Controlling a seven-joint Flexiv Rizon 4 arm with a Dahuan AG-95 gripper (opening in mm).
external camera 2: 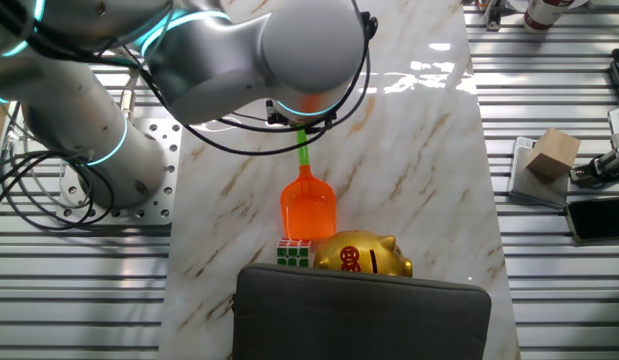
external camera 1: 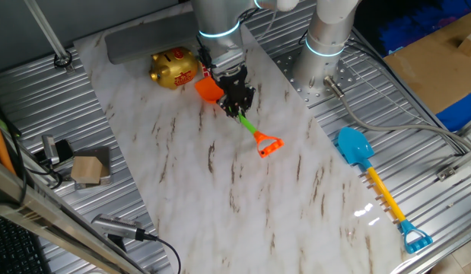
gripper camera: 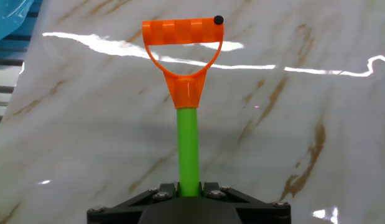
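A toy shovel with an orange blade, a green shaft and an orange D-shaped handle is in all views. My gripper is shut on the green shaft, its black fingers pressing from both sides. In exterior view 1 the handle points toward the lower right of the gripper, and the blade shows on the other side. Whether the shovel touches the marble-patterned table cannot be told.
A gold piggy bank, a Rubik's cube and a dark grey case stand near the blade. A blue and yellow shovel lies along the table's right side. The marble tabletop is clear toward the front.
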